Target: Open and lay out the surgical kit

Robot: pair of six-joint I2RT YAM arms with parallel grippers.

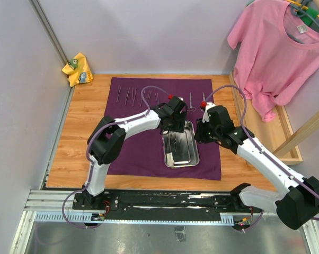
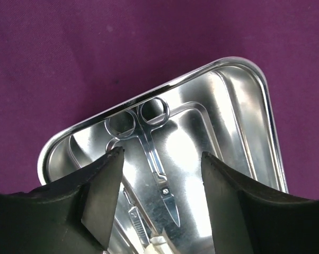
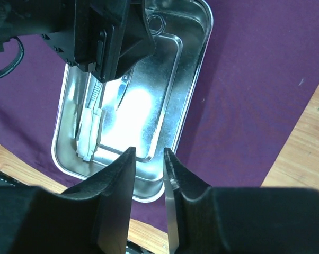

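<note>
The metal tray (image 1: 195, 153) lies on the purple cloth (image 1: 135, 153). In the left wrist view a pair of scissors (image 2: 149, 145) rests in it, ring handles against one short end. Beside them are a thin ridged tool (image 2: 137, 222) and a white-wrapped piece (image 3: 88, 132). My left gripper is over the scissors end of the tray, its fingers apart on either side of the scissors, touching nothing I can make out. The right gripper hovers at the tray's right side, fingers parted, nothing between them.
Several slim instruments (image 1: 126, 96) stand in a row along the cloth's far edge, with scissors (image 1: 191, 104) to the right. A yellow bag (image 1: 78, 69) sits at the back left corner. The cloth's front left part is bare. A pink shirt (image 1: 276, 47) hangs at the right.
</note>
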